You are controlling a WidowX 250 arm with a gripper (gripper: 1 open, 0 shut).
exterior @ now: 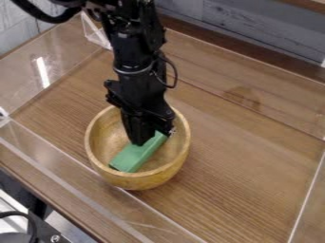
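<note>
A round wooden bowl (169,161) sits on the wooden table, holding a green rectangular block (133,155) that lies diagonally inside it. My black gripper (135,133) reaches down over the bowl, its lower end at the upper end of the block. The fingertips are dark and overlap, so whether anything is between them is hard to see.
The bare table (241,161) is clear to the right of the bowl. A wall (254,28) runs along the back. A clear plastic container (99,28) stands at the back left, and dark cables lie at the lower left corner.
</note>
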